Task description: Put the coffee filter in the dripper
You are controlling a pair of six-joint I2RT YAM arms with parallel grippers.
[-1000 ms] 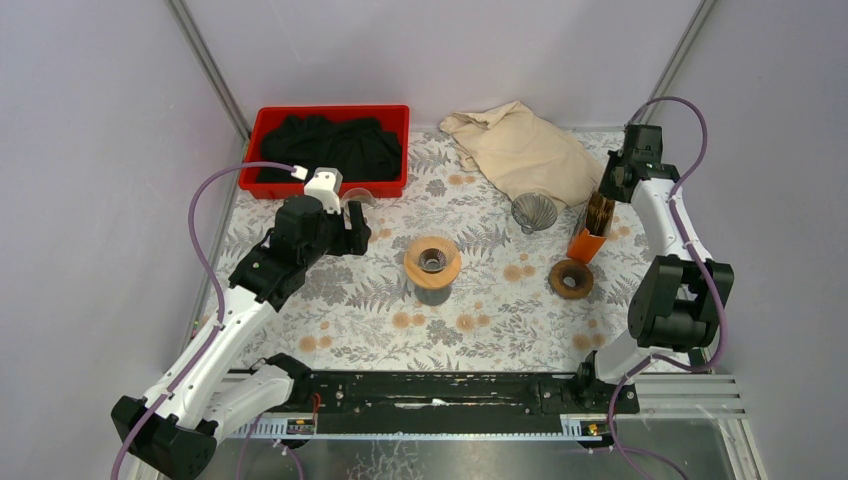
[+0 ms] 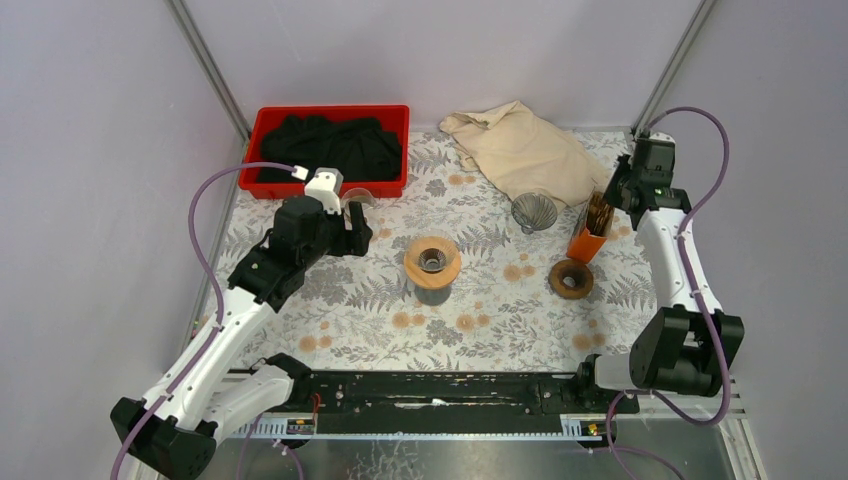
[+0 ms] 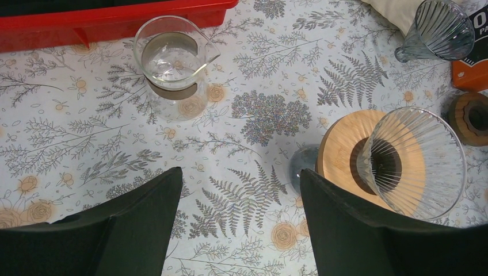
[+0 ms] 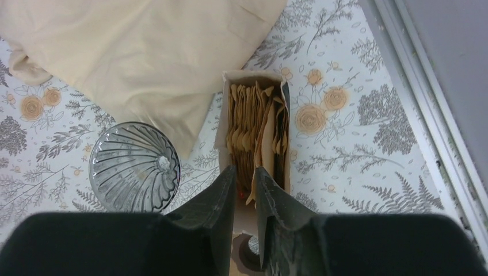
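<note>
Brown paper coffee filters (image 4: 241,118) stand packed in an orange box (image 2: 586,246) on the right side of the table; one leans apart from the others. Over the box's near end, my right gripper is partly open with a narrow gap. The leaning filter's lower edge shows at that gap, but whether it touches the fingers is unclear. A ribbed clear dripper (image 3: 443,164) sits upright in a wooden ring on a glass base at the table's middle. My left gripper is open and empty, left of this dripper.
Another ribbed glass cone (image 2: 534,211) lies beside the box, near a beige cloth (image 2: 525,150). A dark wooden ring (image 2: 571,279) lies in front of the box. Behind my left gripper are a glass beaker (image 3: 172,75) and a red bin (image 2: 400,150).
The right arm has shifted slightly right and toward the table's front, its gripper still beside the filter box. The left arm and the dripper have stayed put.
</note>
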